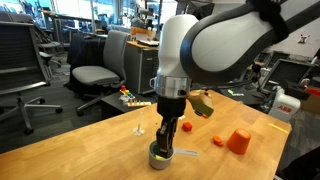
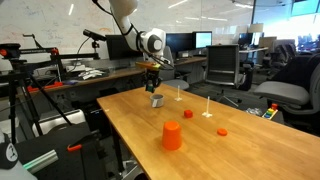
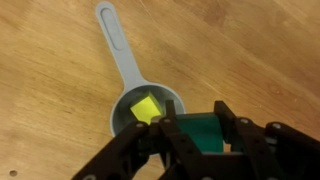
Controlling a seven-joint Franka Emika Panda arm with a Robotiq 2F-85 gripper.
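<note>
A grey pot with a long handle rests on the wooden table, a yellow block inside it. In exterior view 1 the pot stands near the front, its handle pointing right. My gripper is shut on a green object, which shows between the dark fingers. In the wrist view both overlap the pot's lower right rim. Exterior view 1 has the gripper right at the pot's opening, hiding part of it. Whether the green object is inside the rim or above it, I cannot tell.
An orange cup stands to the pot's right. Small red items, among them one near the table's middle, lie scattered about. Thin white upright pieces, such as one, stand farther off. Bare table spreads to the left in exterior view 1.
</note>
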